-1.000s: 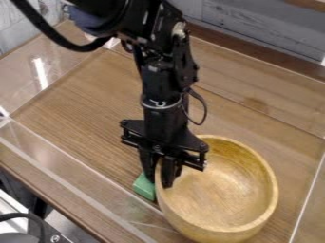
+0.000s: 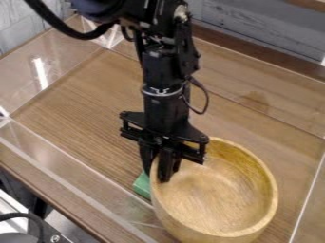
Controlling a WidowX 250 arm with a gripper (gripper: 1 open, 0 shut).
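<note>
My black gripper (image 2: 162, 158) reaches down from the top centre to the left rim of a large pale wooden bowl (image 2: 229, 195) at the lower right. It is shut on that rim, with the fingertips partly hidden against the bowl. A small green object (image 2: 143, 187) lies on the table just left of the bowl, partly hidden behind it and the gripper.
The wooden tabletop (image 2: 76, 109) is otherwise clear to the left and behind the bowl. A white wall (image 2: 248, 38) runs along the back. Clear edging and a black cable (image 2: 26, 216) are at the lower left.
The gripper and the bowl's left rim have shifted very slightly upward. The gripper stays on the bowl's rim.
</note>
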